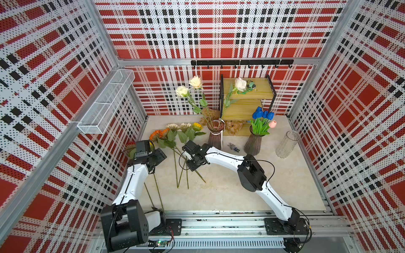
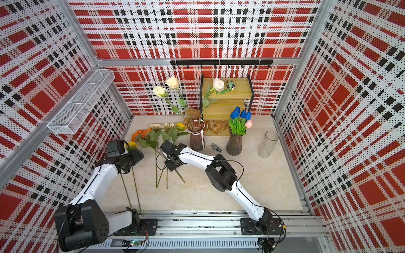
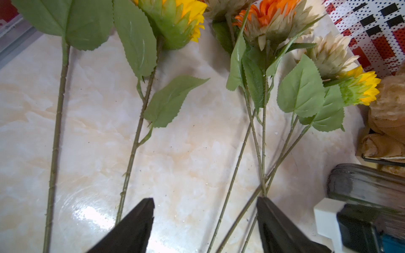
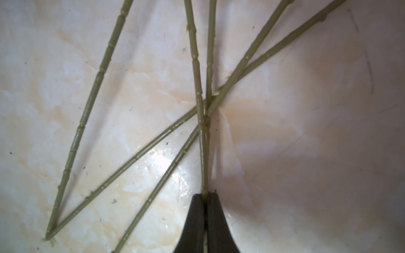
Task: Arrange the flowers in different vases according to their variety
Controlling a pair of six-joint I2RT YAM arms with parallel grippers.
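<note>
My left gripper hangs open over the left of the table, with sunflowers (image 3: pixel 187 14), an orange flower (image 3: pixel 267 19) and cream flowers (image 3: pixel 329 54) lying below, stems toward the front. My right gripper is shut at the crossed green stems (image 4: pixel 90 105); whether a stem is between its fingertips is unclear. White roses (image 1: pixel 195 82) stand in the middle brown vase (image 1: pixel 215 139). Blue and pink tulips (image 1: pixel 259 120) stand in the right brown vase (image 1: pixel 253 144). A clear glass vase (image 1: pixel 286 145) stands at the far right.
A wooden shelf (image 2: pixel 225 88) stands at the back behind the vases, with brown plush items (image 2: pixel 217 126) low on it. A small grey object (image 2: pixel 215 147) lies between the brown vases. A wire basket (image 2: pixel 82 101) hangs on the left wall. The front right of the table is clear.
</note>
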